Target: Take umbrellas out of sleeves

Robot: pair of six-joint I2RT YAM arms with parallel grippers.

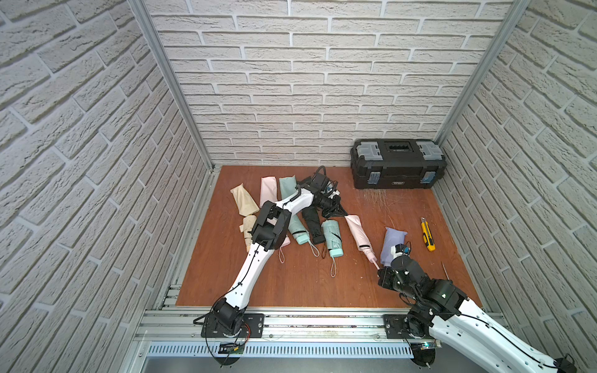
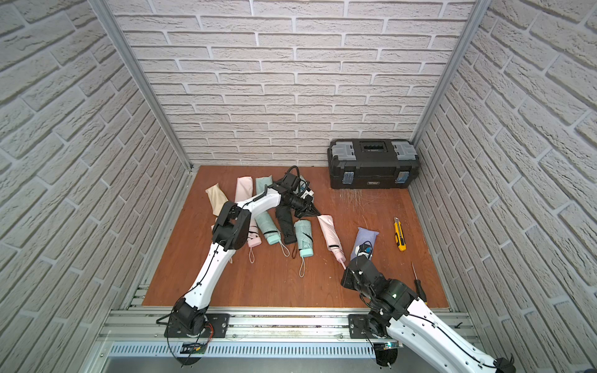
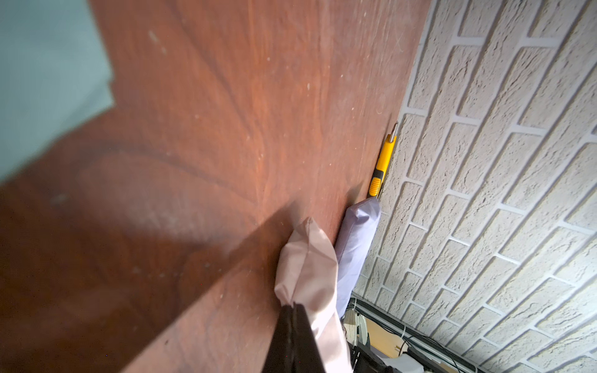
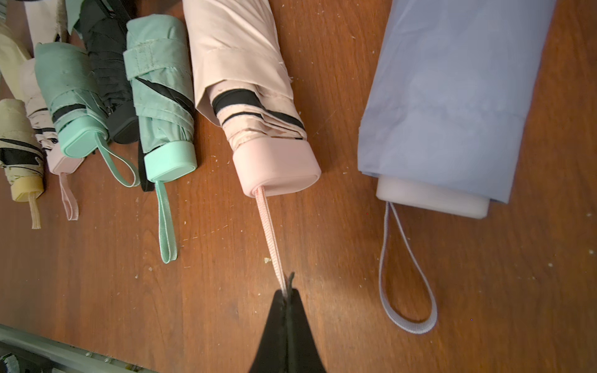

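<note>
A pink umbrella (image 4: 273, 163) lies with its sleeve (image 4: 236, 37) slid partly off, showing folded fabric and black band near the handle. My left gripper is shut at the sleeve's far end (image 3: 304, 261), pinching the pink cloth. My right gripper is shut on the pink wrist strap (image 4: 267, 230), pulled straight toward the front edge. A lavender umbrella (image 4: 447, 105) in its sleeve lies to the right. Left of the pink one lie mint (image 4: 158, 93), black, pink and beige umbrellas, with loose sleeves behind.
A black toolbox (image 1: 398, 161) stands at the back right. A yellow cutter (image 1: 427, 233) and a screwdriver (image 2: 419, 287) lie on the right. The front left of the table (image 1: 217, 279) is bare.
</note>
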